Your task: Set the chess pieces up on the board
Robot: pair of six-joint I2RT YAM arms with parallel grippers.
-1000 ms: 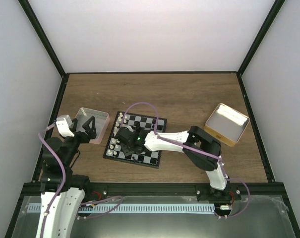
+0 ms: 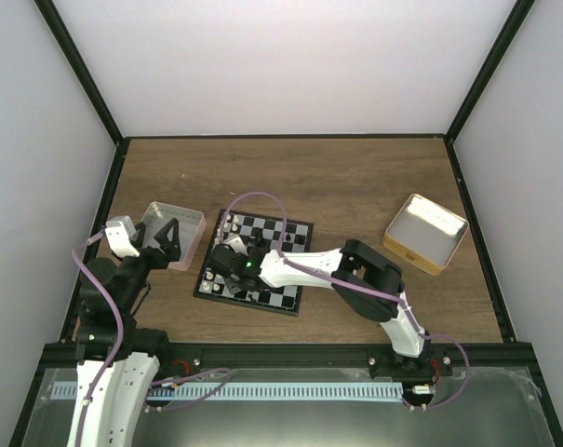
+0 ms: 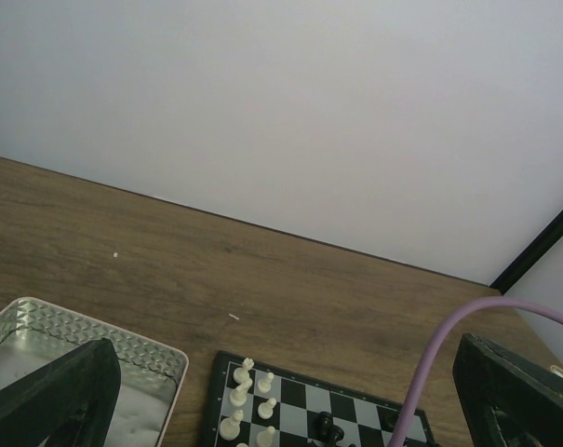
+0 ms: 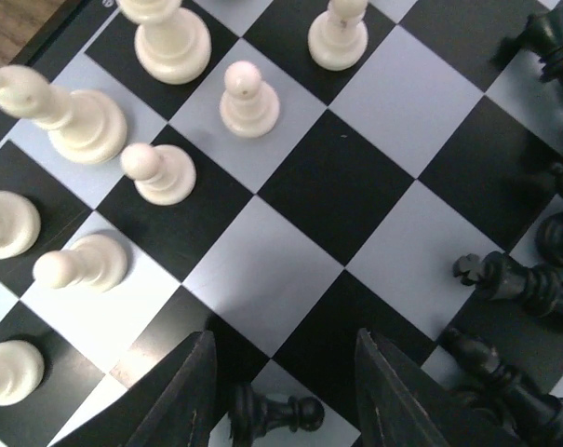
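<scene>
The chessboard point(image 2: 290, 298) carries white pieces point(image 3: 239, 393) along its left side. In the right wrist view, white pawns point(image 4: 248, 110) stand upright; several black pieces point(image 4: 509, 279) are at the right, some lying tilted. My right gripper is low over the board, fingers apart, at a black piece point(image 4: 276, 413) lying on its side near the bottom. Whether it touches that piece is unclear. My left gripper point(image 2: 167, 237) hangs open over the left tray, away from the board, with nothing between its fingers in its wrist view.
A metal tray point(image 2: 193, 219) stands left of the board, and a yellow-sided box point(image 2: 402, 247) at the right. The wooden table point(image 2: 309, 172) is clear behind the board.
The right arm has shifted slightly leftward over the board compared with a second ago. The left arm has not visibly moved.
</scene>
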